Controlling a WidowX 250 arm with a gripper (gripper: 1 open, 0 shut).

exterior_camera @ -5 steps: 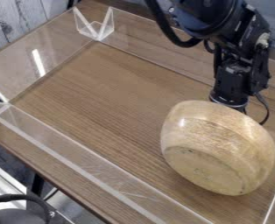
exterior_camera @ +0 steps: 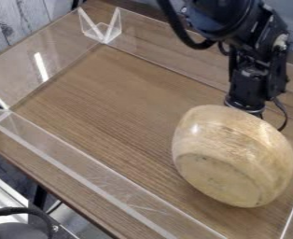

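A large, pale wooden bowl-like object (exterior_camera: 230, 159) lies tilted at the lower right of the camera view, its rounded side facing the camera. The black gripper (exterior_camera: 246, 105) comes down from the top right to just behind its upper part. The fingertips are hidden by the wooden object, so I cannot see how they grip it.
A wooden tray floor (exterior_camera: 105, 112) with clear plastic borders is mostly empty to the left. A clear plastic bracket (exterior_camera: 101, 28) stands at the back left. A black cable or part (exterior_camera: 12, 224) is at the bottom left corner.
Very little differs; the wooden object and gripper have shifted very slightly at most.
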